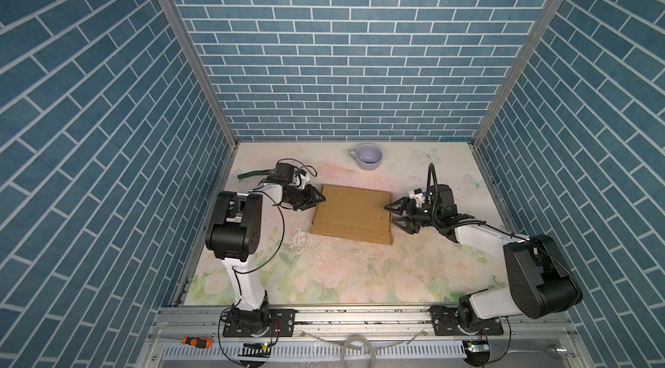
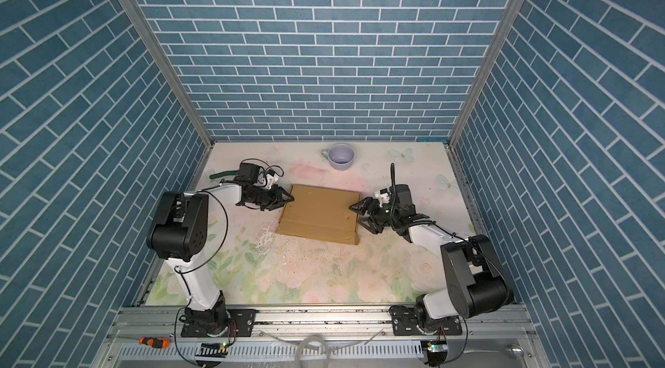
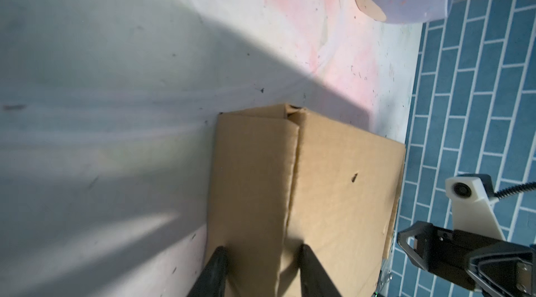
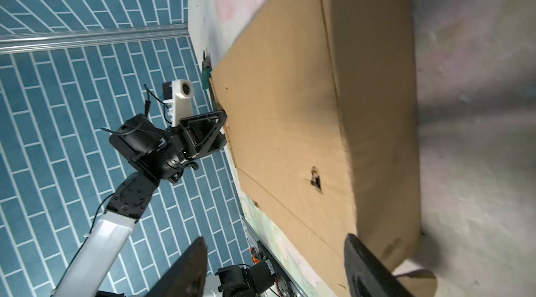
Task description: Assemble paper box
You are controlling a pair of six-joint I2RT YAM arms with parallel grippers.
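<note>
A closed brown cardboard box (image 1: 352, 210) lies flat mid-table, slightly turned, with its lid down. At its left side is my left gripper (image 1: 318, 199); in the left wrist view its part-open fingers (image 3: 215, 271) reach the near part of the box's side and lid edge, and whether they pinch it is unclear. Along the right side, my right gripper stands part open with a wide gap; one finger overlaps the box's front right corner in the right wrist view. At that corner a small cardboard flap (image 4: 418, 283) sticks out.
Behind the box stands a lavender cup (image 1: 369, 155). A dark green tool (image 1: 254, 174) lies behind the left arm. White scraps (image 1: 299, 238) dot the table left of the box. The table's front is clear.
</note>
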